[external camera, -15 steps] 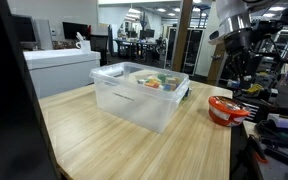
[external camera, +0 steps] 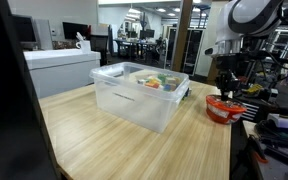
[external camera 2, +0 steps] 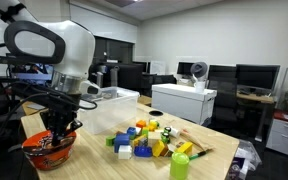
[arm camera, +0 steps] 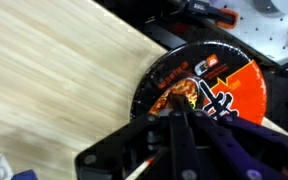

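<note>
A round red tub (external camera: 222, 113) stands at the right edge of the table in exterior view 1. In exterior view 2 the tub (external camera 2: 48, 154) is at the lower left. From the wrist, its black top (arm camera: 208, 75) shows an orange and food-picture print. My gripper reaches down over this top with its fingertips close together, and nothing shows between them. Seen from the side, the gripper (external camera 2: 64, 126) is at the tub's rim or just above it; I cannot tell whether it touches.
A clear plastic bin (external camera: 139, 98) with items in it stands on the table. Several coloured blocks (external camera 2: 144, 140) and a green cylinder (external camera 2: 179, 165) lie on the table to the tub's right in exterior view 2. The near tabletop (external camera: 104, 145) is bare.
The arm has come down toward the tub, its gripper dropping from above to the level of the tub's top. The tub has shifted slightly to the left; the bin looks unmoved.
</note>
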